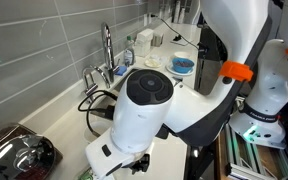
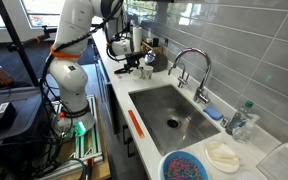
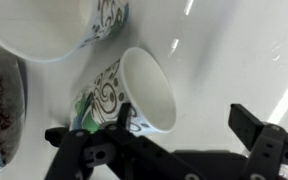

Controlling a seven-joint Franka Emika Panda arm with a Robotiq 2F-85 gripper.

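In the wrist view, a white mug (image 3: 149,88) with a dark scroll pattern lies close under my gripper, its mouth turned toward the camera's right. The fingers stand open; the left finger (image 3: 126,148) overlaps the mug's lower edge, and the right finger (image 3: 246,126) is clear over bare counter. Whether the left finger touches the mug, I cannot tell. A second patterned white cup (image 3: 46,22) sits at the upper left. My own arm hides the fingertips in exterior view 1.
A bag of dark beans (image 3: 2,105) is at the wrist view's left edge. The sink (image 2: 172,118) and faucet (image 2: 199,62) lie along the counter. A bowl with blue contents (image 2: 184,167) and a soap bottle (image 2: 242,115) stand beyond the sink.
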